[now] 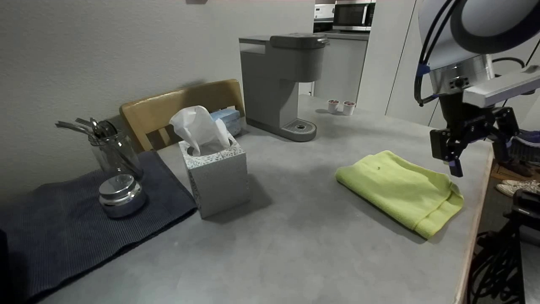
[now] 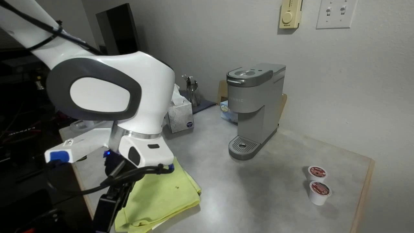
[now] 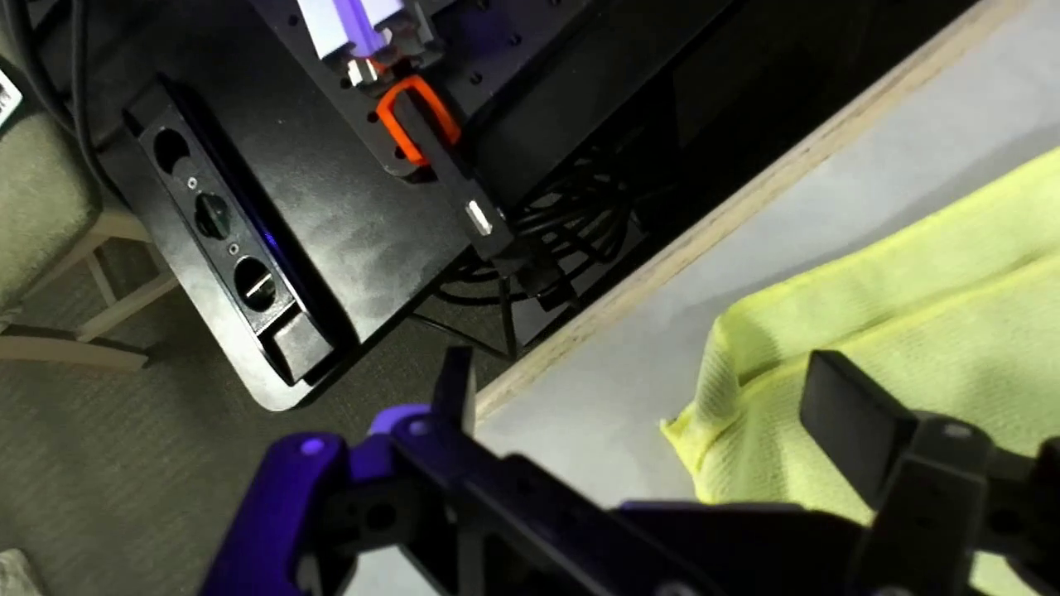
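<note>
A yellow-green cloth (image 1: 402, 190) lies folded on the grey table near its right edge in exterior view 1. My gripper (image 1: 476, 149) hangs open above the table's edge, beside and higher than the cloth, with nothing between its fingers. In the wrist view the fingers stand wide apart. One fingertip (image 3: 855, 422) appears over the cloth (image 3: 954, 348), while the other lies over the wooden table edge. Exterior view 2 shows the cloth (image 2: 163, 198) partly hidden behind my arm and gripper.
A grey coffee maker (image 1: 283, 86) stands at the back, with two small pods (image 2: 319, 193) on the table near it. A tissue box (image 1: 220, 177), a glass jar of utensils (image 1: 114, 154) and a lidded metal container (image 1: 121, 196) are on the left. The table's middle is clear.
</note>
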